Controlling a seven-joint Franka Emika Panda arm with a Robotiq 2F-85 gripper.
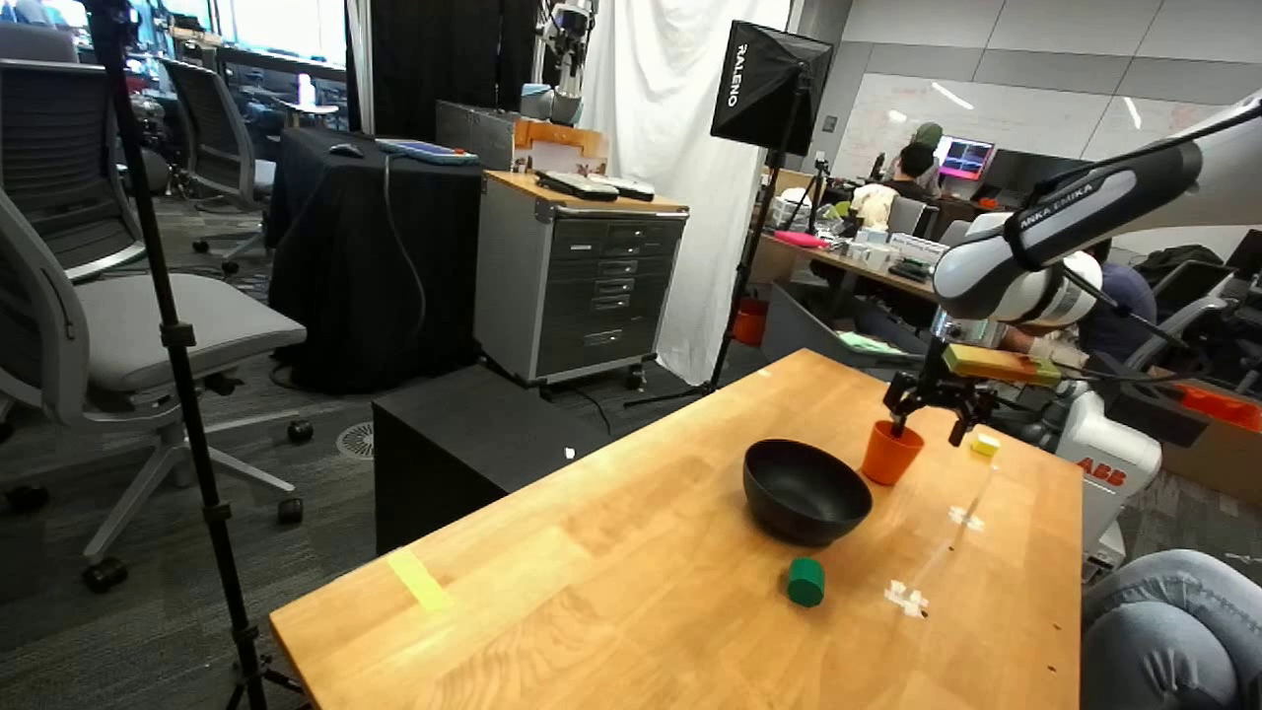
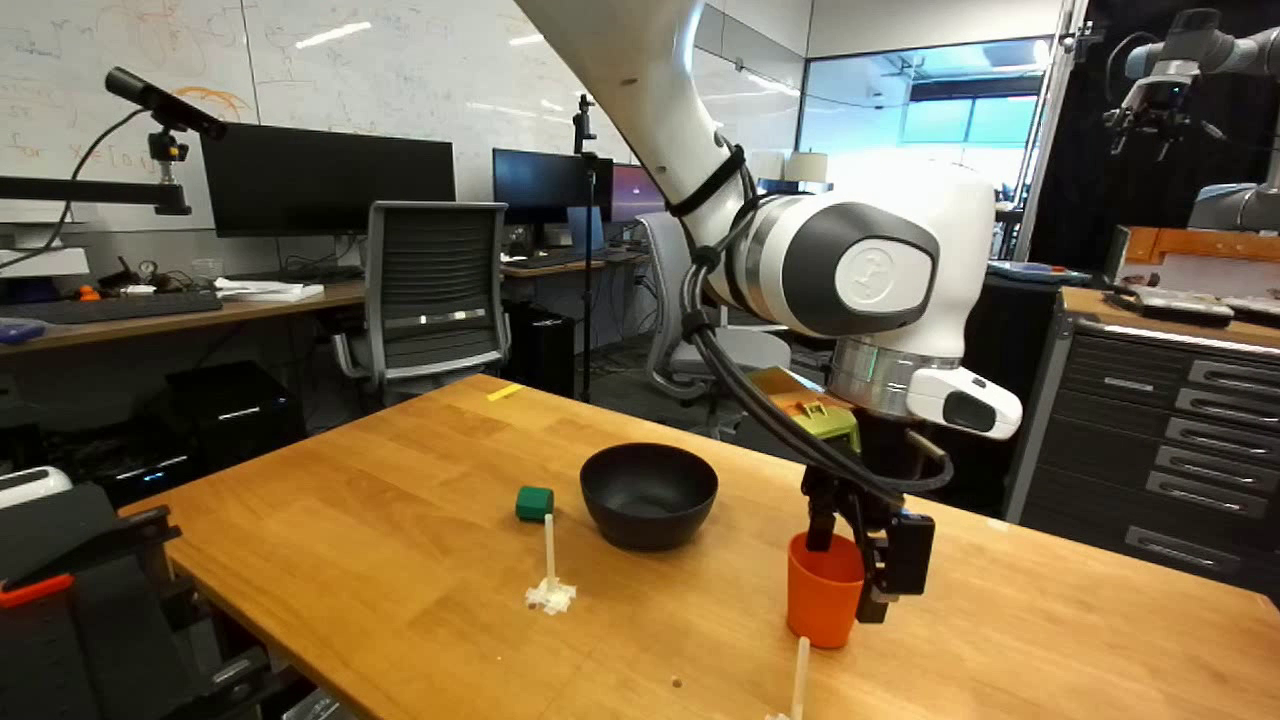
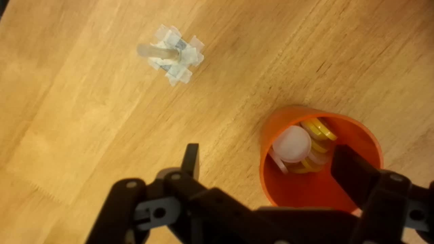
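Note:
An orange cup [image 1: 890,454] stands upright on the table, and in the wrist view its opening shows several yellow discs [image 3: 319,129] and a pale round disc [image 3: 292,144]. My gripper [image 2: 847,570] is open and pointing down at the cup. One of its fingers [image 3: 353,175] reaches over or into the cup's mouth, while the opposite finger [image 3: 190,160] is outside, so a stretch of cup wall lies between them. Whether either touches the wall I cannot tell. A black bowl [image 1: 806,490] rests beside the cup, with a green block [image 1: 806,582] near it.
A small yellow block [image 1: 984,445] lies by the cup. Two thin pale pegs stand taped to the table, one peg [image 2: 549,548] near the green block and another peg [image 2: 800,680] near the cup. The table's far end from the arm is clear.

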